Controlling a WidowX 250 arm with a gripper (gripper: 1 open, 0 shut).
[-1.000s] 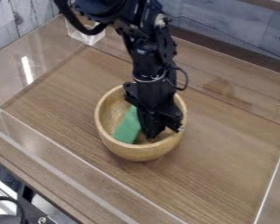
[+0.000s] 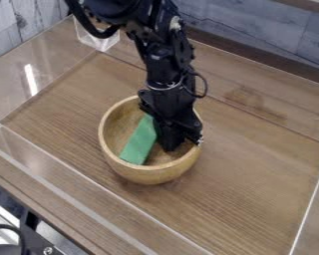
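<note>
A tan bowl (image 2: 159, 171) sits near the middle of the table, with a green block (image 2: 139, 140) inside it along the left part. My black gripper (image 2: 171, 132) reaches down from the top into the bowl's right side, just right of the block. Its fingertips are dark and partly hidden, so I cannot tell whether they hold anything or how far apart they stand.
The wooden table (image 2: 242, 199) is clear left and right of the bowl. A clear container (image 2: 99, 30) stands at the top left. Low grey walls border the back, and black cables lie at the lower left corner.
The bowl has shifted a little to the left along with my gripper. The green block now reaches higher toward the bowl's back rim.
</note>
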